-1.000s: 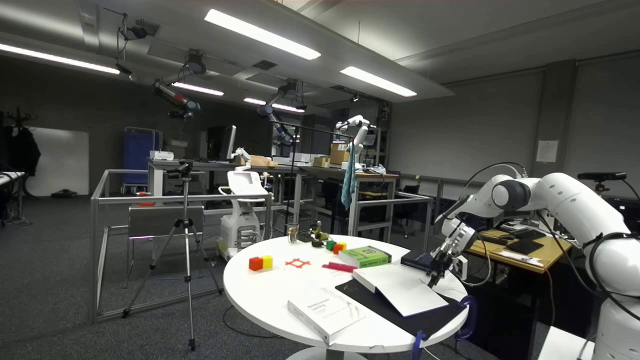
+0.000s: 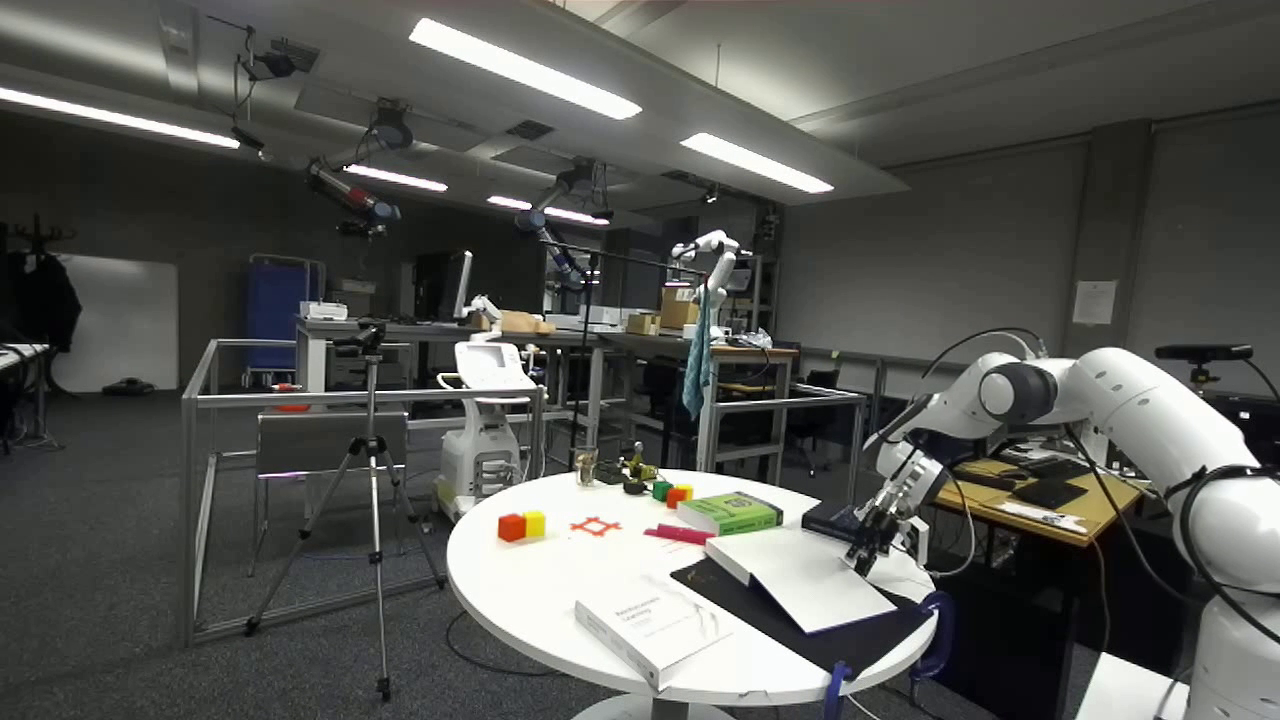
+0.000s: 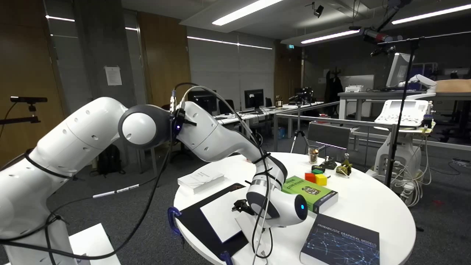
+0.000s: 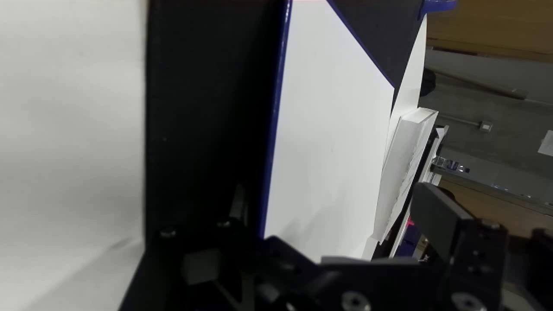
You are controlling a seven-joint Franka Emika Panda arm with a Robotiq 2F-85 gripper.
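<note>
A white panel with a dark blue edge (image 4: 332, 134) lies slanted, partly over a black mat (image 2: 768, 618) on the round table. In exterior view 1 its far side adjoins a thicker white block (image 2: 746, 554). My gripper (image 2: 857, 562) is low over the table at the panel's right side. Seen from exterior view 2, the gripper (image 3: 240, 207) is close to the panel (image 3: 220, 216); contact cannot be told. In the wrist view the dark fingers (image 4: 440, 217) stand wide apart, and no object is visibly clamped between them.
A green book (image 2: 729, 514) and a dark blue book (image 3: 342, 240) lie near the arm. A white book (image 2: 654, 624) is at the table's front. Toy blocks (image 2: 521, 526) and a glass (image 2: 585, 466) stand farther off. Blue clamps (image 2: 942, 636) grip the rim.
In exterior view 1 my gripper and wrist have shifted slightly left and a little lower. The panel and the books look unmoved.
</note>
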